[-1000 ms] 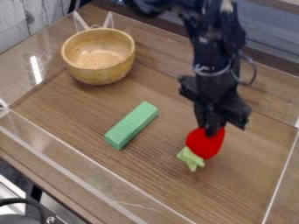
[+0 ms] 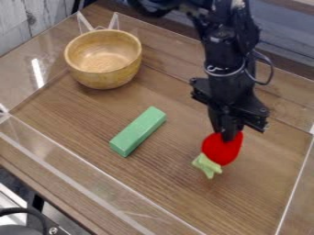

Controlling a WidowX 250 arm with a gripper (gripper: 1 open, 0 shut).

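Note:
A black robot arm reaches down from the top of the camera view. Its gripper (image 2: 225, 126) is low over a red round object (image 2: 222, 150) with a pale green leafy top (image 2: 207, 165), which looks like a toy strawberry or radish. The fingertips are at or just above the red object; whether they hold it I cannot tell.
A green block (image 2: 138, 131) lies left of the gripper on the wooden table (image 2: 110, 184). A wooden bowl (image 2: 105, 73) stands at the back left. The front and right of the table are clear. Dark cables show at the lower left corner.
The gripper has shifted slightly right, and the red object is a little further right than before.

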